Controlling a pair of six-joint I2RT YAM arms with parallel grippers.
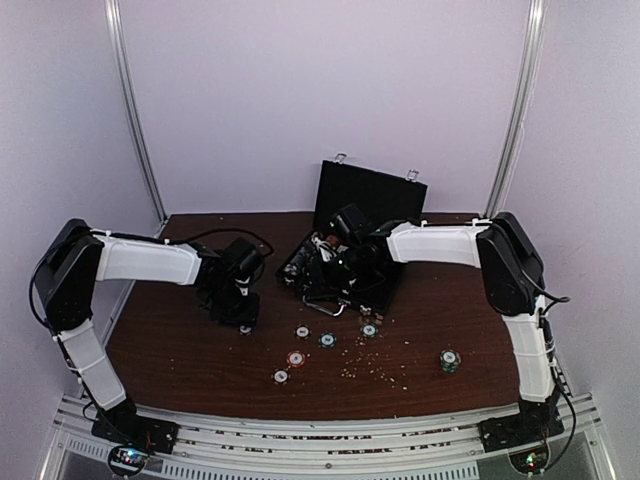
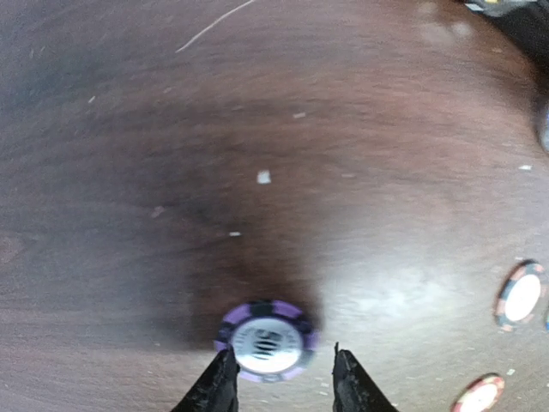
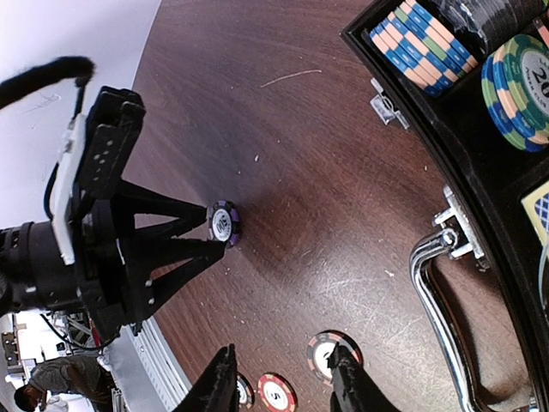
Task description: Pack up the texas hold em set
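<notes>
A purple-edged chip (image 2: pixel 268 345) lies flat on the table in the left wrist view, close to my left gripper. The fingers stand apart, with a gap to the chip's right; the left fingertip overlaps its edge. In the right wrist view this chip (image 3: pixel 224 223) is right at the left gripper's tips (image 3: pixel 216 232). My right gripper is open with nothing held, hanging over the case area in the top view. The open black case (image 1: pixel 372 192) holds stacked blue-and-orange chips (image 3: pixel 425 45) and other chips (image 3: pixel 521 90).
Loose chips lie front centre, among them a red one (image 1: pixel 296 359), a white-centred one (image 1: pixel 281 377) and a blue one (image 1: pixel 327 340). A green stack (image 1: pixel 450 360) stands front right. The case's metal handle (image 3: pixel 439 313) juts toward the front. Small pale crumbs dot the table.
</notes>
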